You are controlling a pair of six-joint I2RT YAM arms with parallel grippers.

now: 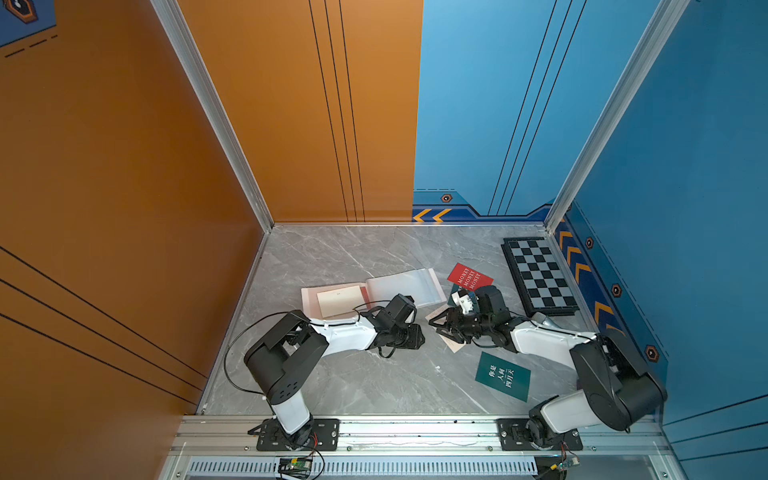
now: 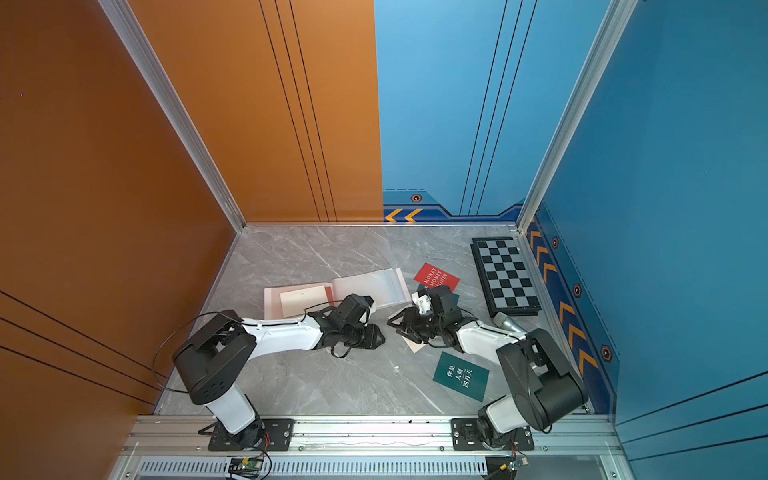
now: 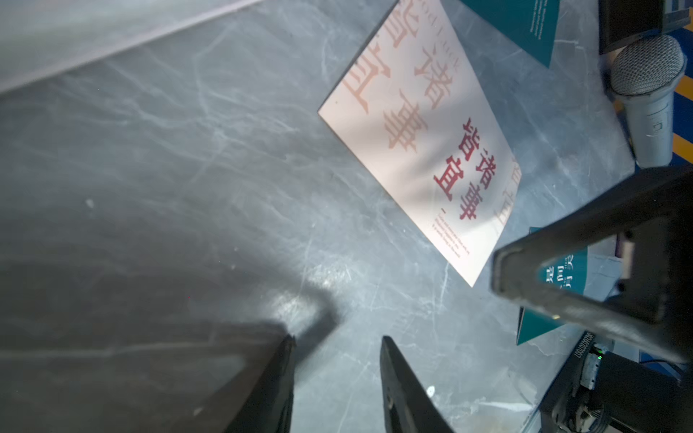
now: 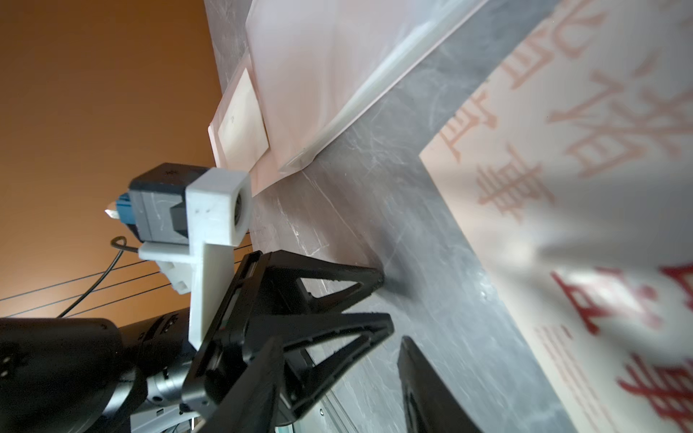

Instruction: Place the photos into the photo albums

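A cream photo card with red characters [image 3: 426, 144] lies on the table beneath and right of the space between my grippers. The open album [image 1: 400, 284] with a clear sleeve and a cream page lies behind my left arm. My left gripper is open above bare table, the card ahead of it. My right gripper is open beside the card, nothing held. A red card [image 1: 472, 273] overlaps a teal card behind the right gripper. Another teal card [image 1: 502, 376] lies at the front right.
A checkered board [image 1: 537, 272] lies at the back right. A microphone [image 3: 646, 101] lies beside it, partly behind the right arm in the top views. The back left and front centre of the table are clear.
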